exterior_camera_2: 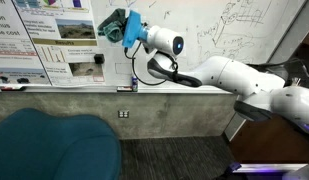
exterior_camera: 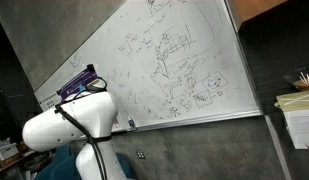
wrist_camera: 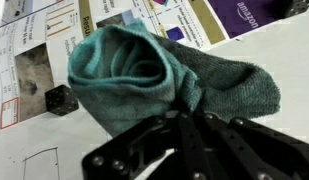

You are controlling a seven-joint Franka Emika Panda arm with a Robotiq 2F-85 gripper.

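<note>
A green-grey cloth [wrist_camera: 129,75] is bunched up in the wrist view, with the black gripper shut on it and its fingertips hidden behind the folds. In exterior view 2 the cloth [exterior_camera_2: 114,25] hangs beside the blue-marked gripper [exterior_camera_2: 132,30], high up at the left part of the whiteboard [exterior_camera_2: 219,25], close to the posters. Whether the cloth presses on the board cannot be told. Exterior view 1 shows the whiteboard [exterior_camera: 174,60] with pen drawings; there the arm hides the gripper and cloth.
Printed posters [exterior_camera_2: 64,35] with a black block [exterior_camera_2: 98,59] cover the board's left part. A small blue-topped bottle [exterior_camera_2: 134,83] stands at the lower ledge. Below is a teal chair [exterior_camera_2: 54,140]; bare floor lies to its right.
</note>
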